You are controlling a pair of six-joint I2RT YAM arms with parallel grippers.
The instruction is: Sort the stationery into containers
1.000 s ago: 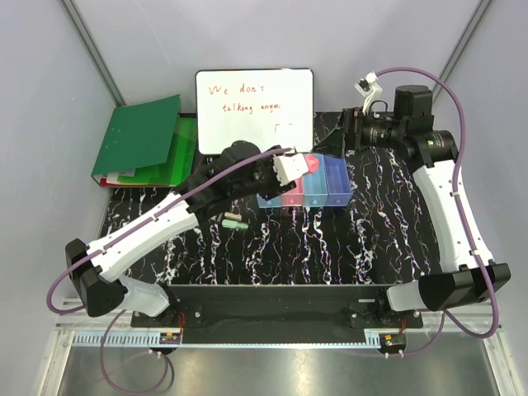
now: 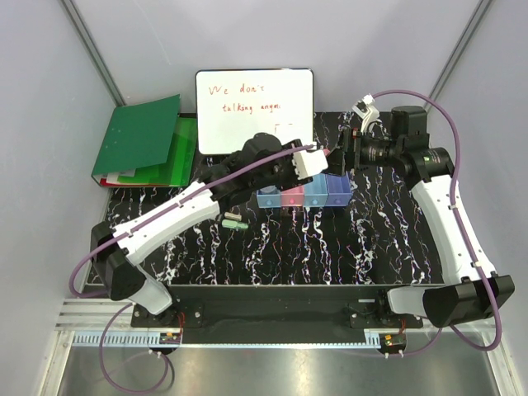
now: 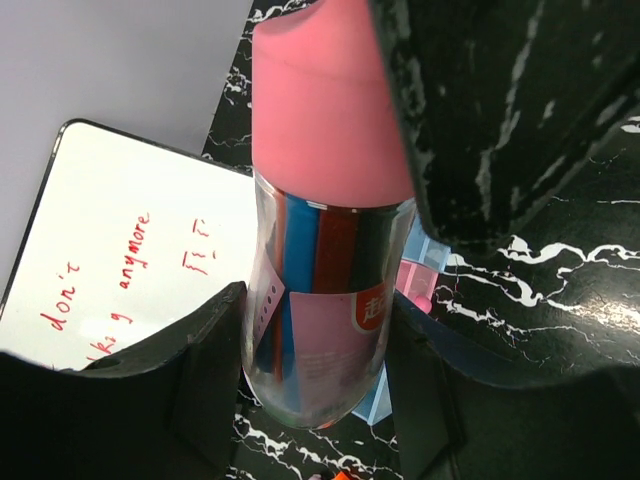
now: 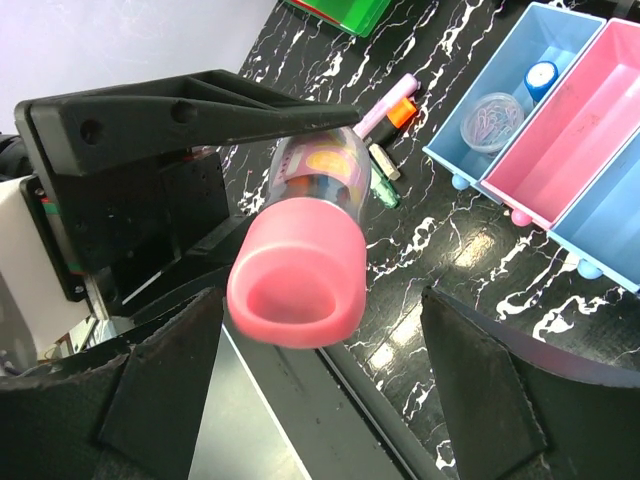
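My left gripper is shut on a clear bottle (image 3: 320, 250) with a pink cap (image 3: 325, 110); colored stripes and a pink label show through its body. In the right wrist view the pink cap (image 4: 297, 270) points toward my right gripper. That gripper is partly open, with the cap in front of the gap between its fingers, nearer the left one; contact cannot be told. From the top, both grippers meet above the bins, the left (image 2: 318, 161) facing the right (image 2: 337, 161). A blue bin (image 4: 450, 145) contains a clear round box (image 4: 492, 122) and a blue-white round item (image 4: 541, 78).
A pink bin (image 4: 525, 195), another blue bin (image 4: 610, 230) and a dark blue bin (image 2: 338, 198) complete the row. Loose on the table lie a lilac pen (image 4: 388, 105), an orange-tipped marker (image 4: 400, 112) and a green item (image 4: 383, 187). Behind stand a whiteboard (image 2: 254, 95) and green folders (image 2: 140, 136).
My left gripper has moved right and slightly up in the top view, bringing the pink-capped bottle close to my right gripper. The right arm has shifted slightly.
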